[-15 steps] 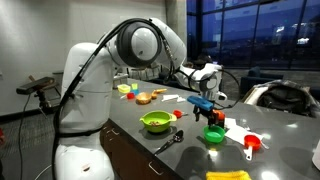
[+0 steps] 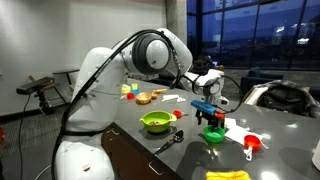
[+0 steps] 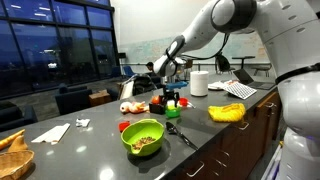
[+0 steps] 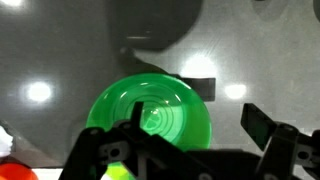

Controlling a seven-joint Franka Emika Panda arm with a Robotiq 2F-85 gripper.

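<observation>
A green bowl (image 4: pixel 155 110) lies on the grey counter below my gripper, its round rim filling the lower middle of the wrist view. My gripper is open, its two dark fingers spread with only the bowl and bare counter showing between them. In the first exterior view the gripper (image 2: pixel 211 118) hangs just over the same green bowl (image 2: pixel 213 136). From the other side, the bowl (image 3: pixel 172 112) is partly hidden by the gripper. Something yellow shows at the bowl's lower edge in the wrist view; what it is I cannot tell.
A larger light-green bowl (image 2: pixel 157 122) and a black utensil (image 2: pixel 168 142) lie to one side. A red cup-like item (image 2: pixel 252 142) is close on the other side, and a yellow cloth (image 2: pixel 228 175) lies near the front. Bare counter surrounds the dark utensil.
The arm has come down a little, bringing my gripper closer to the green bowl. The objects on the counter look unmoved.
</observation>
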